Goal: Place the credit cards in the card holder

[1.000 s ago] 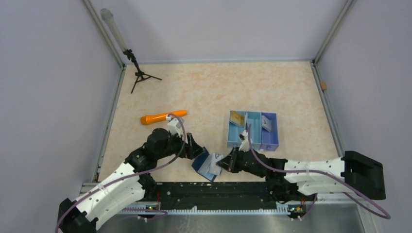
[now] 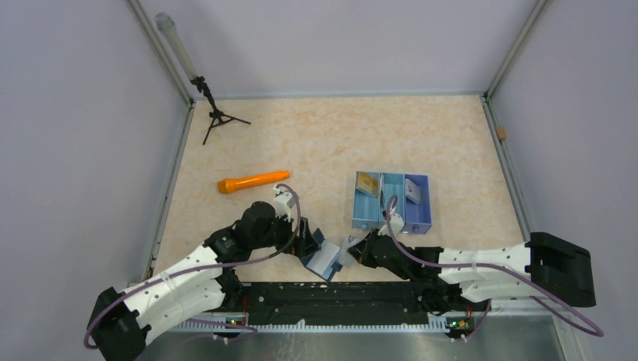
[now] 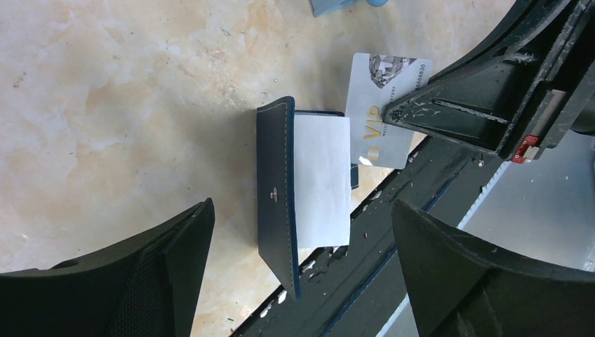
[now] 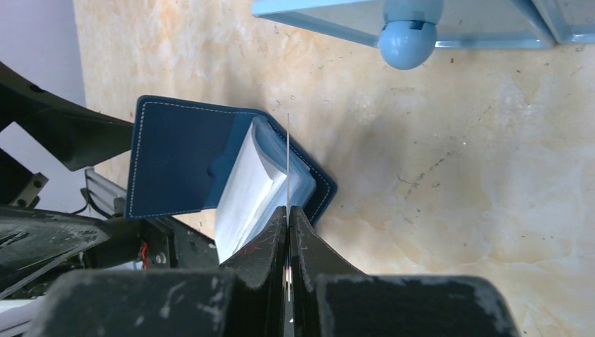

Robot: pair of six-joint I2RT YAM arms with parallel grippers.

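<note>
The dark blue card holder (image 3: 274, 193) lies near the table's front edge, its cover raised and its pale sleeves (image 3: 321, 179) showing. My right gripper is shut on a thin silver VIP card, seen edge-on as a line in the right wrist view. In the left wrist view that card is just right of the holder, outside its sleeves. Around the holder's near end, my left gripper stands open, one finger on either side in that view, gripping nothing. Whether the fingers touch the holder, I cannot tell.
A blue compartment box (image 2: 380, 225) sits behind the right gripper, holding a gold card (image 2: 367, 184) and a whitish card (image 2: 413, 191). An orange microphone-shaped object (image 2: 253, 181) lies at left, and a tripod (image 2: 217, 116) stands farther back. The middle and back right of the table are clear.
The right gripper and its card have shifted right, from over the holder to beside it. My left gripper has moved right and toward the front, closer to the holder.
</note>
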